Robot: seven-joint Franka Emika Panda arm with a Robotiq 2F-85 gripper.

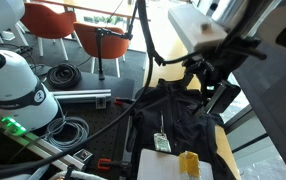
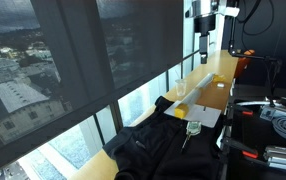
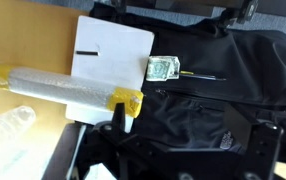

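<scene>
My gripper (image 1: 204,88) is open and empty, its dark fingers hanging above the black cloth. The wrist view shows the gripper over that cloth (image 3: 188,112). On the cloth lies a small pale-green and white item (image 3: 163,68), with a thin stick (image 3: 205,77) reaching out from it to the right. To its left is a white board (image 3: 118,50) bearing a short dark bar (image 3: 86,53). A long pale roll with yellow ends (image 3: 63,86) lies across the board. In the second exterior view my gripper (image 2: 198,58) stands well above the table.
A clear cup (image 3: 11,125) stands on the wooden table (image 3: 33,28) beyond the roll. The window side borders the table (image 2: 98,165). A dark platform with a coiled grey cable (image 1: 68,132) and a white robot base (image 1: 13,92) adjoin the cloth.
</scene>
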